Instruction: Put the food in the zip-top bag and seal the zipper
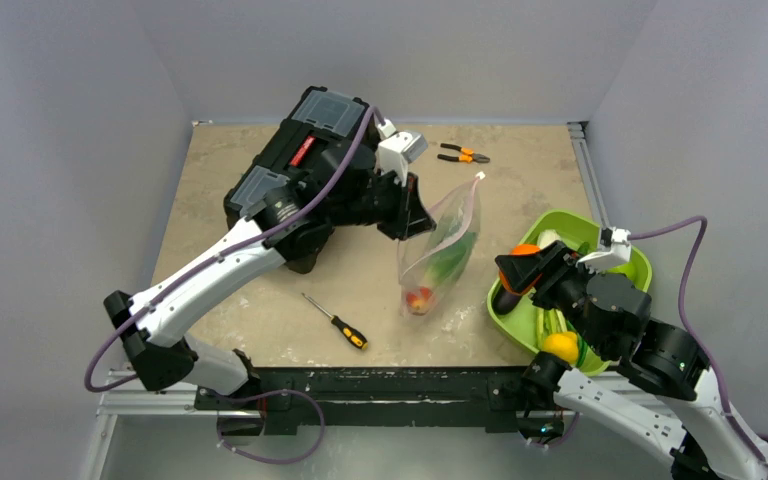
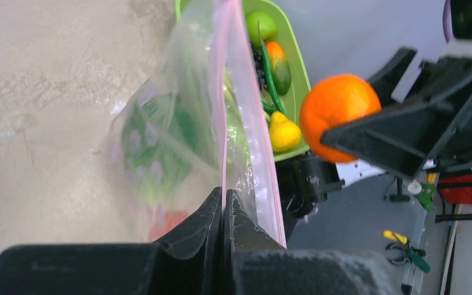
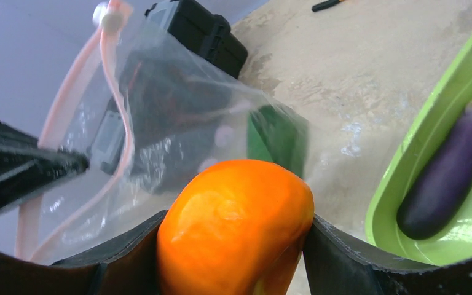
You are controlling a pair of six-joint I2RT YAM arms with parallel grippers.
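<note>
The clear zip bag [image 1: 438,262] with pink zipper hangs from my left gripper [image 1: 406,226], which is shut on its top edge [image 2: 224,153], with greens and something red at its bottom. My right gripper holds a round orange item [image 3: 233,215] between its fingers, just right of the bag, over the green basket's left side. The basket [image 1: 641,275] holds an eggplant [image 3: 442,166], a yellow item [image 1: 560,346] and other produce.
A black toolbox [image 1: 290,150] stands at the back left, partly behind my left arm. Pliers [image 1: 460,156] lie at the back, a screwdriver [image 1: 348,330] at the front.
</note>
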